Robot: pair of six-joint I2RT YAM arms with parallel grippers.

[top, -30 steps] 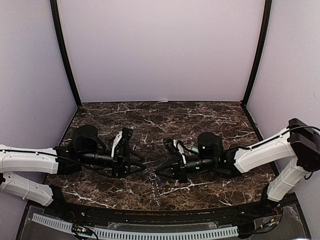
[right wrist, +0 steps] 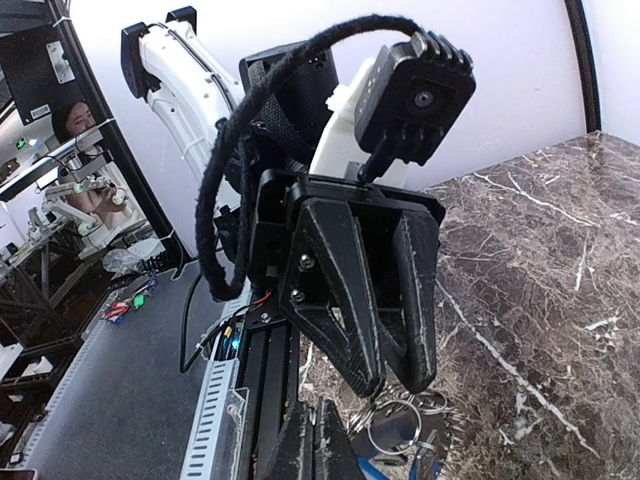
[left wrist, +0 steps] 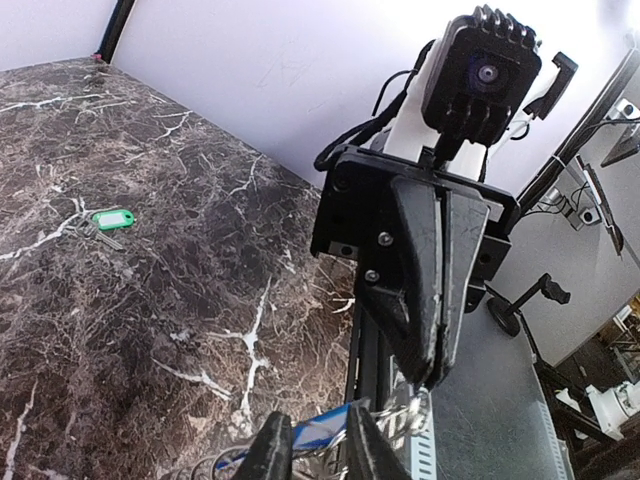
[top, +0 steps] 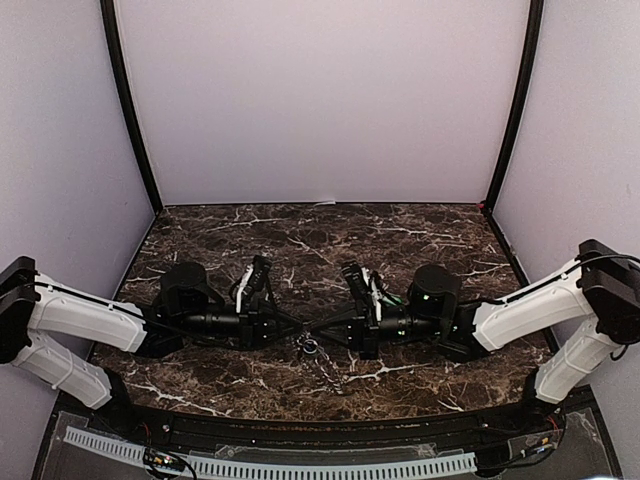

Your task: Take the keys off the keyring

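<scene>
A flat ring edged with small wire loops (top: 309, 346) hangs between the two gripper tips in the top view, slanting down to the right. My left gripper (top: 300, 328) is closed down on part of the flat ring; exactly which part is hidden. Metal rings (right wrist: 393, 427) and blue pieces show just below its fingertips in the right wrist view. A blue piece (left wrist: 320, 428) appears behind the left fingers, blurred, in the left wrist view. My right gripper is shut, its tips close beside the rings. Whether anything thin sits between them cannot be made out.
A green key tag (left wrist: 112, 219) lies on the dark marble table (left wrist: 170, 290), with a small metal piece beside it. The back of the table is clear. A slotted metal rail (top: 330, 467) runs along the front edge.
My left gripper has moved right toward the flat ring and its fingers have closed. The right gripper has shifted slightly right. The flat ring, hanging nearly straight before, now slants to the right.
</scene>
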